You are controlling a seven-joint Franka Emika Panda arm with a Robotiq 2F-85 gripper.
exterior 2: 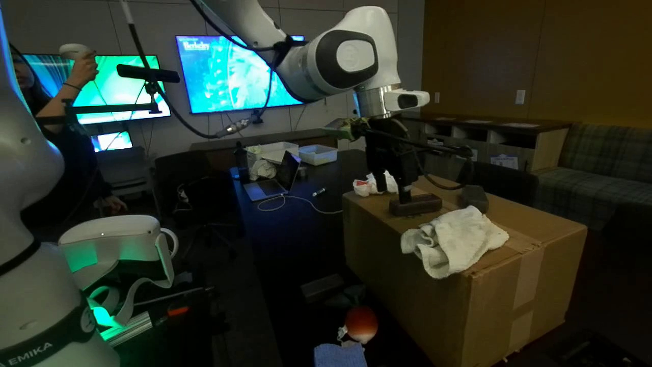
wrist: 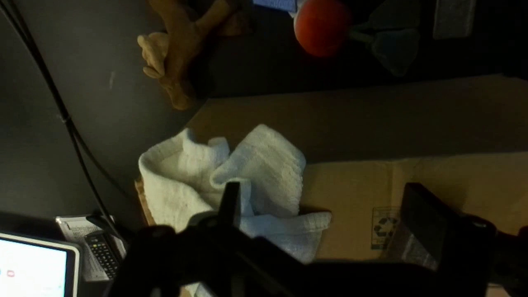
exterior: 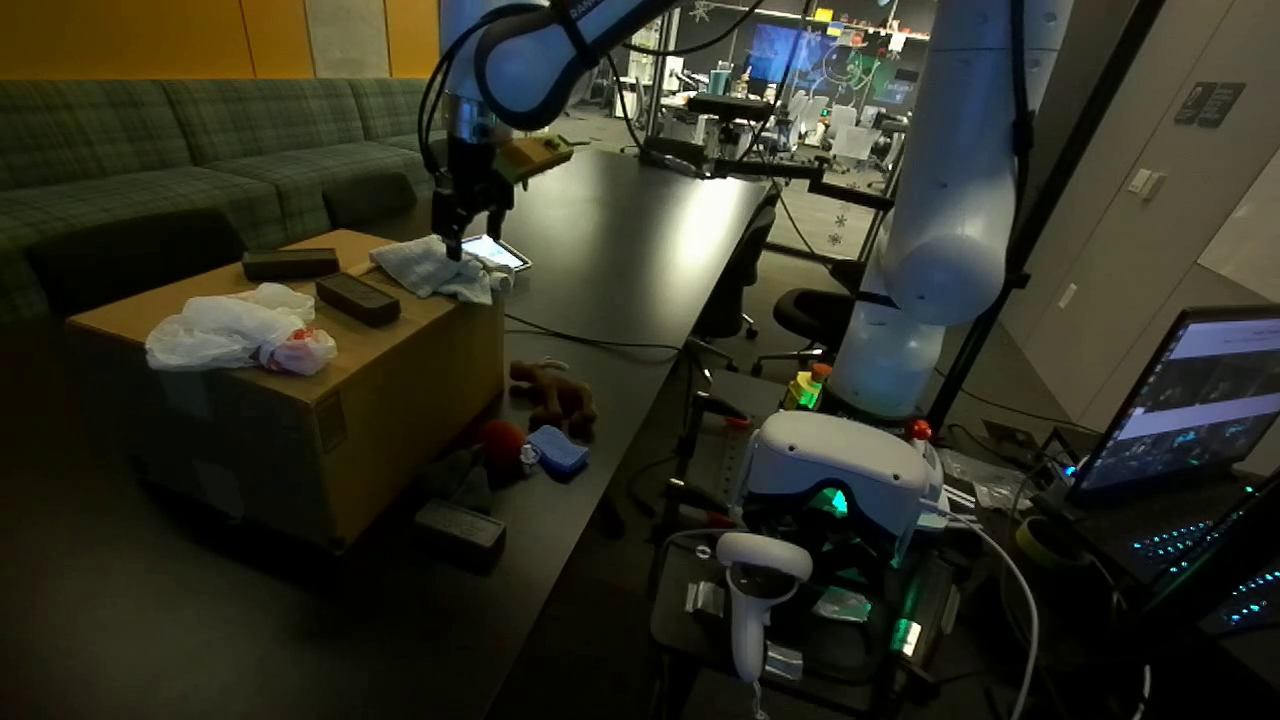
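Note:
My gripper (exterior: 474, 240) hangs fingers down near the cardboard box's end by the tablet, its fingers wide apart and empty. A crumpled white towel (exterior: 432, 266) lies over that end of the cardboard box (exterior: 420, 402). In the wrist view the towel (wrist: 272, 173) is under and beside the left finger (wrist: 229, 203), while bare cardboard shows near the right finger (wrist: 418, 215). From the second exterior view, the gripper (exterior 2: 392, 188) overlaps a dark block (exterior 2: 416, 205) on the box, with the towel (exterior 2: 455, 241) in front. Exact height above the towel is hard to tell.
Another dark block (exterior: 290, 263) and a white plastic bag (exterior: 228, 334) share the box top. Beside the box on the table lie a brown plush toy (exterior: 554, 394), a red ball (exterior: 501, 444) and a blue sponge (exterior: 558, 450). A tablet (exterior: 495, 251) is behind the towel.

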